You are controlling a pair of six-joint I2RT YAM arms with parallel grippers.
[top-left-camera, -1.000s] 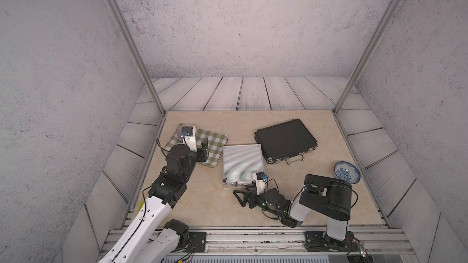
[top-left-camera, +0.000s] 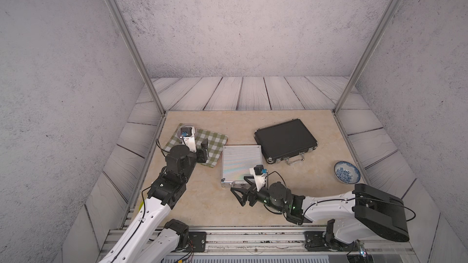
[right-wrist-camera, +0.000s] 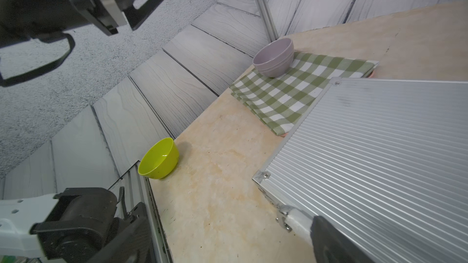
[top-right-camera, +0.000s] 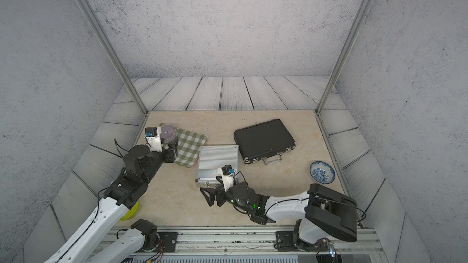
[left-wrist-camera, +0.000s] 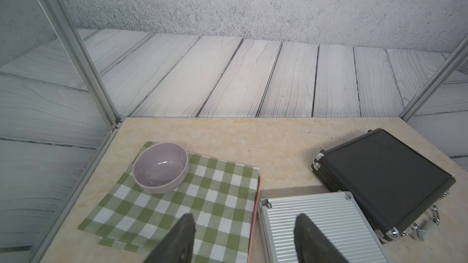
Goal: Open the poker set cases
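The silver ribbed case [top-left-camera: 242,160] lies closed on the table. Right of it, the black case [top-left-camera: 286,139] is closed too, its handle facing the front. At the silver case's front edge, my right gripper [top-left-camera: 239,191] stands open. In the right wrist view one finger [right-wrist-camera: 334,243] overlaps the near edge of the silver case, close to its pale handle [right-wrist-camera: 296,221]; contact cannot be told. My left gripper is open in the air above the checkered cloth, left of the silver case, with nothing between its fingers.
A green checkered cloth [left-wrist-camera: 219,190] bears a mauve bowl [left-wrist-camera: 160,165] at the back left. A yellow-green bowl [right-wrist-camera: 160,158] sits by the front left edge, a blue-patterned bowl [top-left-camera: 347,172] at the right. Table space in front of the silver case's left side is free.
My right arm's elbow has swung right and its forearm has stretched out lower. Its gripper has opened wider and risen about 10 cm. The silver case has slid slightly left. The left arm looks still.
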